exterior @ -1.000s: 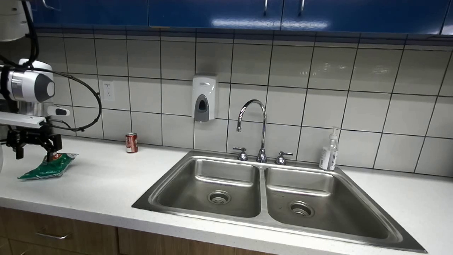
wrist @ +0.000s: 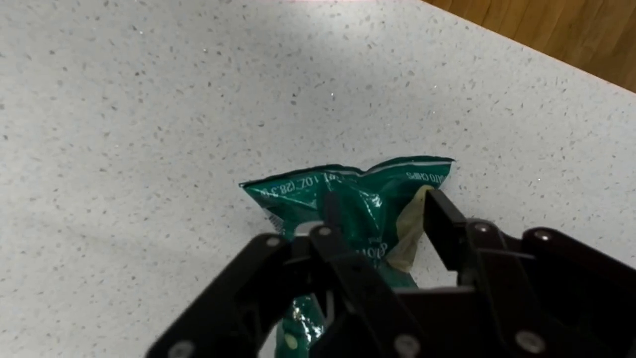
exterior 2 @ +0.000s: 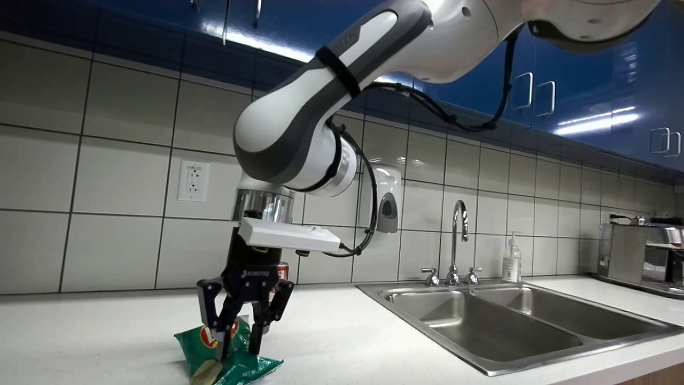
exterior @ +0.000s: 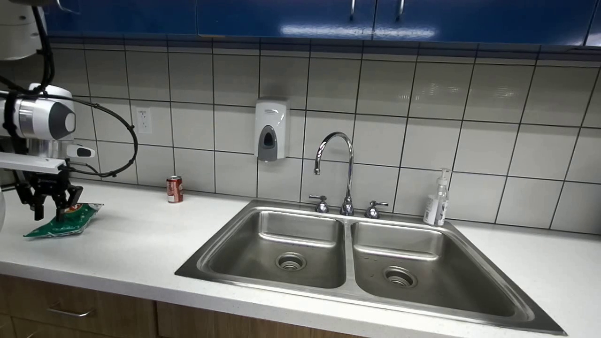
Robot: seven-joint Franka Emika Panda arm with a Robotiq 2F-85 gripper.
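A green chip bag lies on the counter at the left in exterior view 1. My gripper points down over it, its fingertips apart and low against the bag in exterior view 2. From the wrist view, one finger overlaps the bag's printed middle, and the other finger is at its right edge, beside a pale tan patch. Green film shows in the gap between them. The gripper stands part open; whether both pads touch the bag cannot be told. My gripper's fingers hide the bag's lower part in the wrist view.
A red can stands by the tiled wall. The double sink with its faucet fills the middle of the counter, a soap bottle behind it. Bare counter lies between bag and sink.
Compared with a second ago, my gripper is lower and slightly to the right, and its fingers are closer together. The bag looks unmoved.
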